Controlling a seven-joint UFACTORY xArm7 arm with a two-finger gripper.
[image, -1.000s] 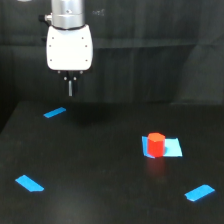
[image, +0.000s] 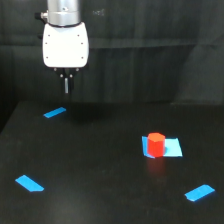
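Note:
A red block (image: 156, 145) rests on a light-blue paper patch (image: 173, 148) at the right of the dark table. High at the upper left hangs the white robot arm (image: 66, 46), its gripper (image: 66, 86) pointing down, well apart from the block. The fingers show only as a thin, small shape, and whether they are parted is too small to make out. No object shows at the fingertips.
Blue tape strips mark the table: one at the back left (image: 55, 112), one at the front left (image: 29, 183), and one at the front right (image: 199, 192). Dark curtains hang behind. The table's middle is clear.
The arm and gripper have shifted slightly to the left and up. The red block and the paper patch have stayed in place.

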